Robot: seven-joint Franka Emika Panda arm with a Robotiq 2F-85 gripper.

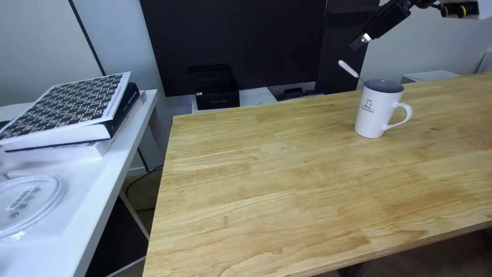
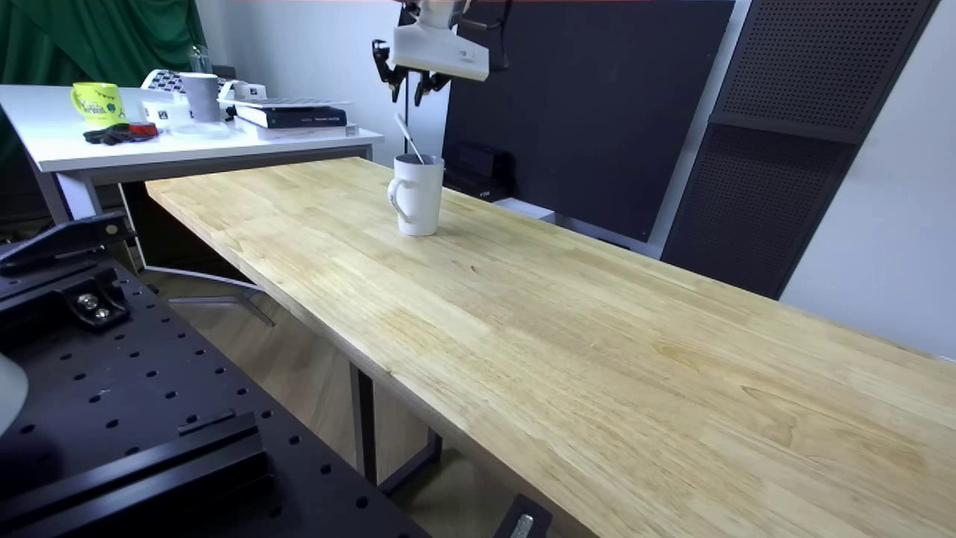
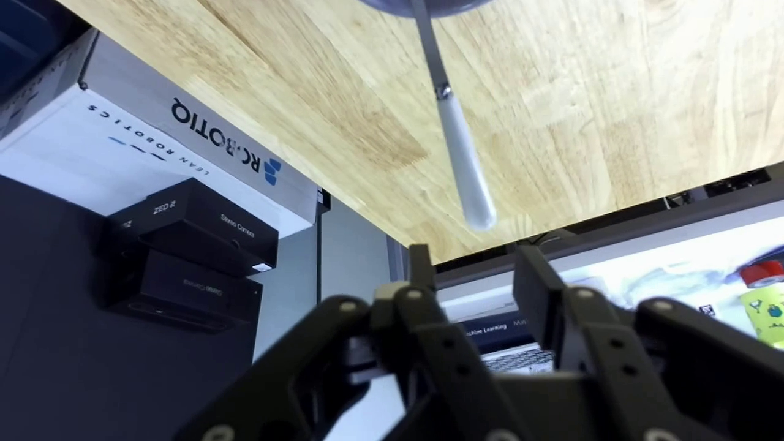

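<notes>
A tall white mug (image 1: pixel 371 115) with a grey inside stands upright on the wooden table (image 1: pixel 267 175). Leaning in it is a spoon (image 1: pixel 348 68) with a white handle, which sticks out over the rim; its bowl is hidden inside the mug. My gripper (image 2: pixel 407 98) hangs above the mug, clear of the spoon handle. In the wrist view, the two black fingers (image 3: pixel 540 290) are apart with nothing between them, and the tip of the spoon handle (image 3: pixel 466 162) lies just beyond them. Only the mug's rim (image 3: pixel 448 7) shows at the top of that view.
Most of the wooden table is bare. A white side table carries stacked books (image 1: pixel 69 110), a yellow-green cup (image 2: pixel 98 103) and a grey cup (image 2: pixel 201 96). Behind the wooden table's far edge sit black boxes (image 3: pixel 198 228) on a white box (image 3: pixel 169 139).
</notes>
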